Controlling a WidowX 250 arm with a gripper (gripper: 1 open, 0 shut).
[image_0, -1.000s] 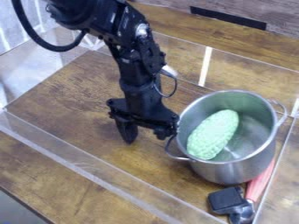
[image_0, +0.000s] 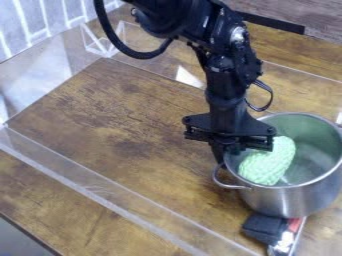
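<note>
My black gripper (image_0: 227, 140) is down at the left rim of a steel pot (image_0: 305, 190), its fingertips mostly hidden at the rim, so what lies between them is unclear. Inside the pot, right beside the gripper, lies a pale green textured oblong object (image_0: 267, 162), partly covered at its top by the gripper.
Under and in front of the pot lie a black object (image_0: 261, 226) and a tool handle at the lower right. The wooden table (image_0: 107, 130) is clear on the left, bordered by transparent edging. A white railing stands at the back left.
My gripper has moved right, from the open table onto the pot's rim. The pot looks slightly shifted toward the front, covering more of the tool handle.
</note>
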